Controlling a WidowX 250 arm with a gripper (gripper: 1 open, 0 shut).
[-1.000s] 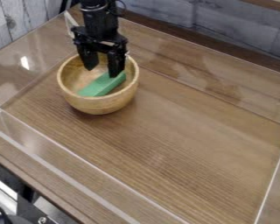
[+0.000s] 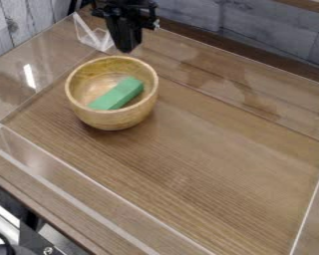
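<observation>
A wooden bowl [image 2: 140, 100] sits on the table left of centre, with a green oblong object [image 2: 117, 93] lying inside it. My black gripper [image 2: 123, 44] hangs above and behind the bowl at the top of the view, clear of the green object. Whether its fingers are open or shut is too small to tell.
A clear, angular piece of plastic stands behind the bowl at the top left. The table [image 2: 215, 169] is bare to the right and front. Its edge runs along the left and upper right.
My gripper has risen up and back, away from the bowl and the green object, which stays inside.
</observation>
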